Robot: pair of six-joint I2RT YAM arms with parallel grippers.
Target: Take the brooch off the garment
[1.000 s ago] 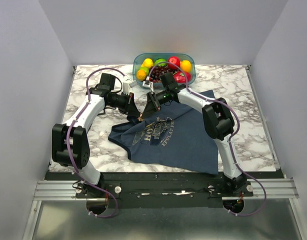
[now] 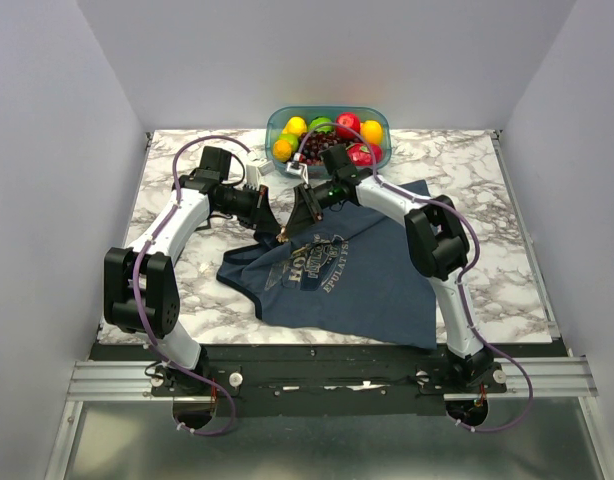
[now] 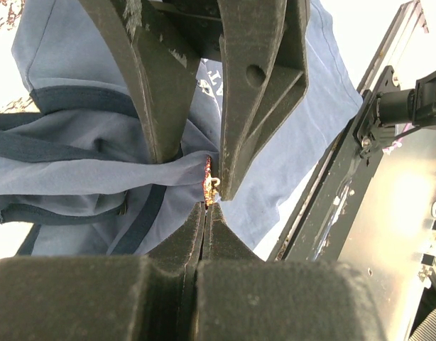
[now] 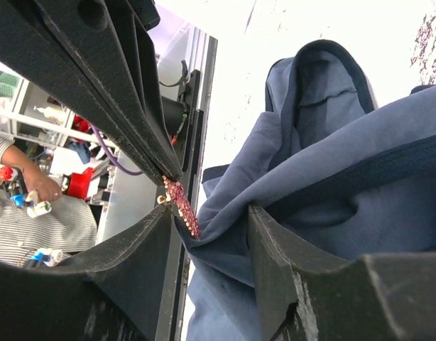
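Observation:
The brooch [image 3: 208, 181], a slim red and gold piece with a small pale clasp at its side, lies against the edge of a fold of the dark blue garment [image 2: 372, 275]. My left gripper is shut, its tips on the brooch's end; in the right wrist view the brooch [image 4: 182, 207] reaches from those tips to the cloth. My right gripper is part open, its fingers apart on either side of the fold and the brooch. Whether the pin still passes through the cloth is hidden.
A clear bin of fruit [image 2: 272, 160] stands behind the garment at the back of the marble table [image 2: 477, 200]. Both arms meet closely over the garment's left part. Bare tabletop shows at the right.
In the top view, both arms and the garment look nearly the same as about a second ago; no clear movement shows.

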